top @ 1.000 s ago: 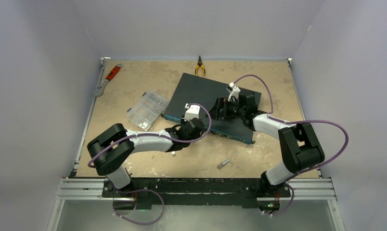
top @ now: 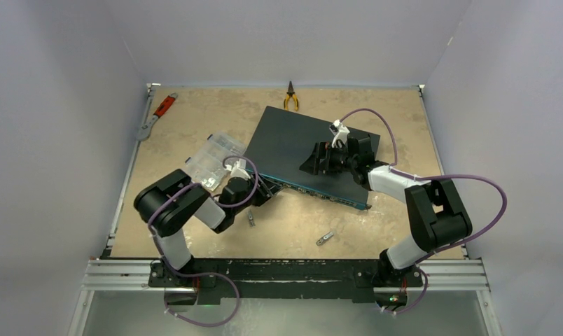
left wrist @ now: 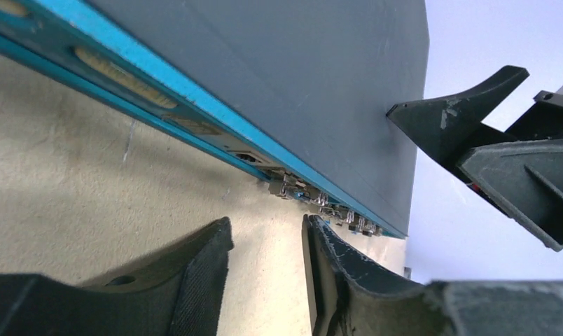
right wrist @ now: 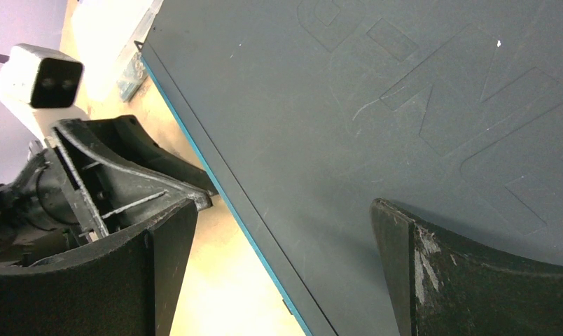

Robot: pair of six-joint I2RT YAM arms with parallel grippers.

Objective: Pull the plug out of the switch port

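Note:
The switch [top: 300,143] lies as a wide, flat dark box with a blue front edge, set at a slant on the table. Small metal plugs [left wrist: 286,187] sit in a row along its front edge in the left wrist view. My left gripper is at that edge; its fingers stand apart with bare table, the plug row and the switch showing beyond them. An empty-looking port [left wrist: 247,157] is just left of the nearest plug. Above the switch's top my right gripper stands open, with nothing between its fingers.
Left of the switch is a clear divided box [top: 216,157]. Pliers [top: 290,96] lie behind it and a red-handled tool [top: 160,112] at the back left. Two small metallic pieces, one [top: 325,238] to the right, one [top: 251,218] near my left arm, rest on the front table.
My left gripper has moved left along the switch's front edge and tilted over, its wrist now lower and turned. The right arm and the switch have stayed put.

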